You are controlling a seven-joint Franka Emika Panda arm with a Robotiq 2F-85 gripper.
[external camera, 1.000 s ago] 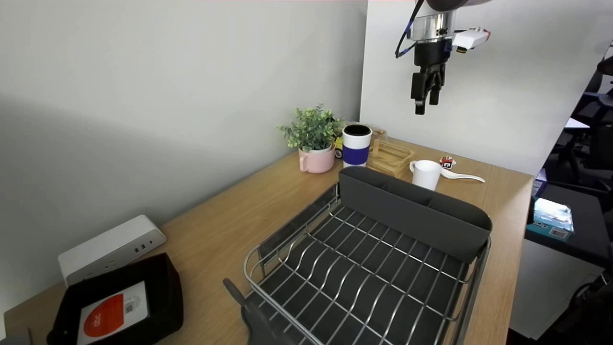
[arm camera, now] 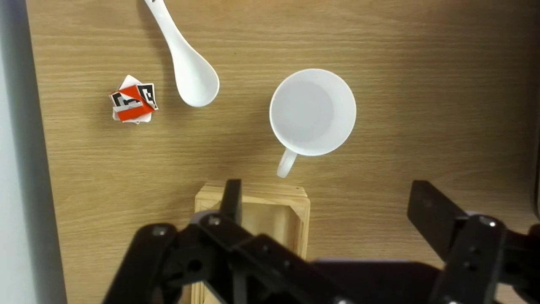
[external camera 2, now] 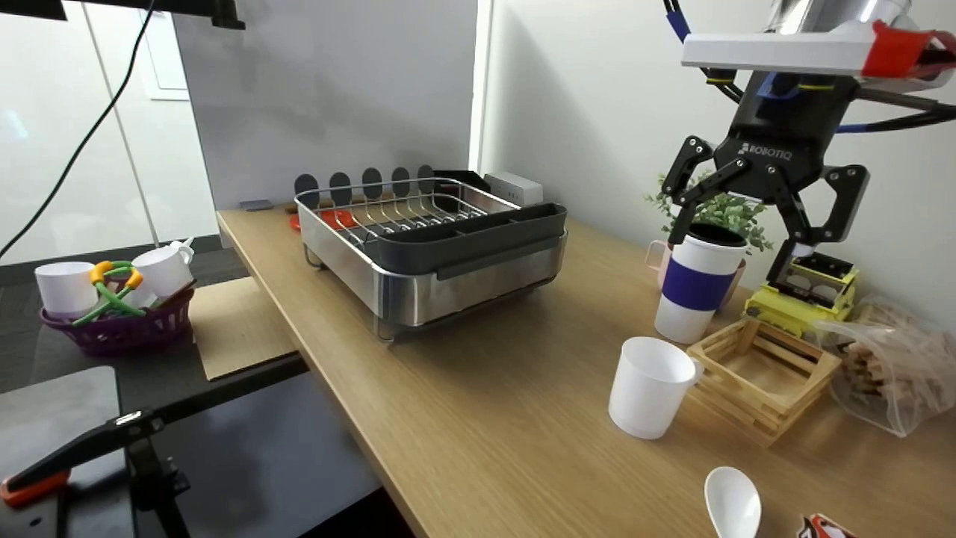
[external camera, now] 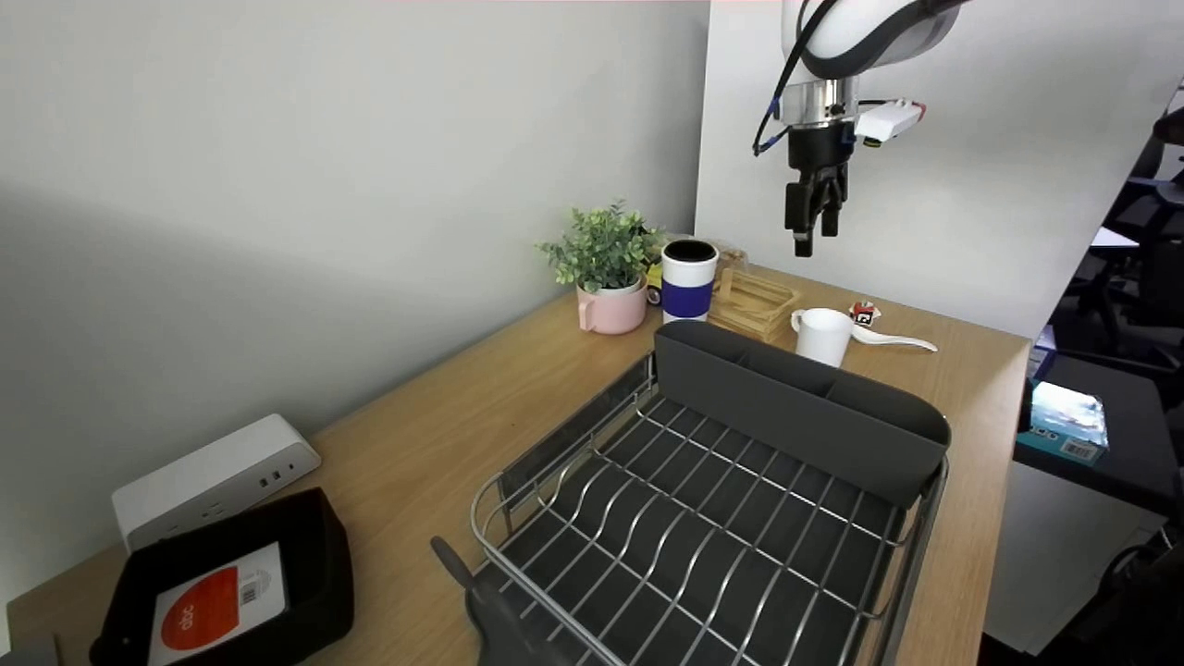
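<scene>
My gripper hangs open above the table, with nothing between its fingers. In the wrist view a white mug [arm camera: 312, 112] stands upright, its inside empty, beyond the fingertips and with its handle toward the wooden crate [arm camera: 303, 228]. Left of the mug lies a white spoon [arm camera: 198, 81], and farther left a small red, black and white piece [arm camera: 134, 102]. Exterior view 2 shows the gripper above a white cup with a blue band [external camera 2: 695, 285], which stands behind the mug [external camera 2: 650, 387]; it is apart from both.
A metal dish rack [external camera 2: 408, 305] with a dark caddy [external camera: 799, 416] takes up much of the table. Close by are a plant in a pink pot [external camera: 612, 309], a yellow toy [external camera 2: 798, 300] and a clear bag [external camera 2: 896, 368]. Bare wood surrounds the mug on the rack side.
In exterior view 1 my gripper has come down and slightly left. The objects on the table stay where they were.
</scene>
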